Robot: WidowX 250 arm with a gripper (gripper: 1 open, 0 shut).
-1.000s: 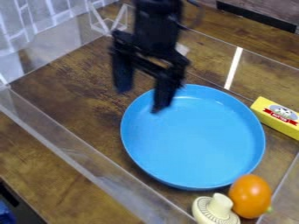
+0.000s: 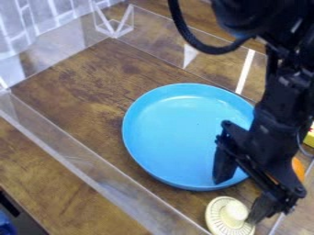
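Observation:
My gripper [image 2: 249, 184] is open at the lower right, its black fingers reaching down over the right side of the blue plate [image 2: 172, 128], toward the cream mushroom-like object [image 2: 229, 217] near the bottom edge. An orange object [image 2: 297, 169] is mostly hidden behind the gripper at the right. Nothing shows clearly between the fingers.
The wooden table [image 2: 73, 87] is bare left of the plate. Clear plastic edging runs along the left and top. A blue item [image 2: 6, 226] shows at the lower left corner. The arm covers much of the right side.
The gripper has moved from the upper middle down and to the right, over the orange and cream objects. It now hides most of the orange object and the yellow box.

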